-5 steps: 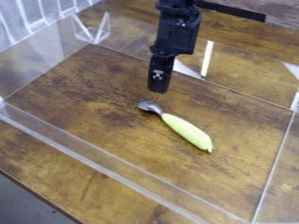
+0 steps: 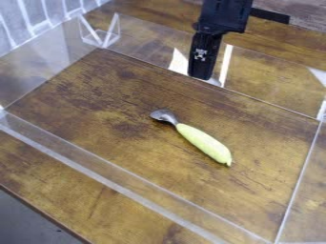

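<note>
A spoon-like utensil (image 2: 201, 142) with a pale yellow-green handle and a metal head lies diagonally on the wooden surface inside a clear-walled enclosure. My black gripper (image 2: 200, 69) hangs above and behind it, near the back wall of the enclosure, apart from the utensil. It looks shut, with nothing visible between its fingers.
Clear acrylic walls (image 2: 99, 179) border the work area on the wooden table (image 2: 64, 200). A grey wall with white lines stands at the top left. The wooden floor of the enclosure around the utensil is free.
My gripper has risen and shifted back and to the right, away from the utensil's head. The utensil has not moved.
</note>
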